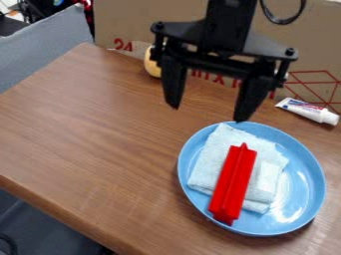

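My black gripper hangs above the table, up and to the left of the plate, its two fingers spread wide with nothing seen between them. A light blue plate holds a folded white cloth, and a red elongated object lies on top of the cloth. A toothpaste tube lies behind the plate at the right. A yellow round object at the back is partly hidden by the gripper.
The wooden table is clear on the left. A cardboard box stands along the back. A grey padded surface borders the table's left edge.
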